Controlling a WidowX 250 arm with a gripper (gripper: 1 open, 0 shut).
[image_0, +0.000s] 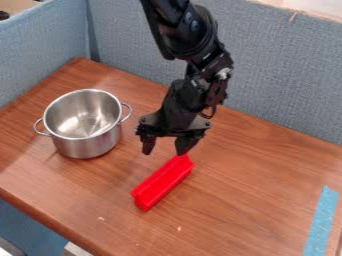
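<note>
The black arm reaches down from the top centre, its gripper (166, 145) standing open just above the far end of a red bar (160, 182) that lies diagonally on the wooden table. Nothing shows between the fingers. A steel pot (83, 124) with two loop handles sits left of the gripper, apart from it, and looks empty.
Grey-blue padded walls (267, 70) border the table at the back and left. A light blue strip (321, 220) lies at the right edge. The wooden surface (254, 190) right of the red bar is clear.
</note>
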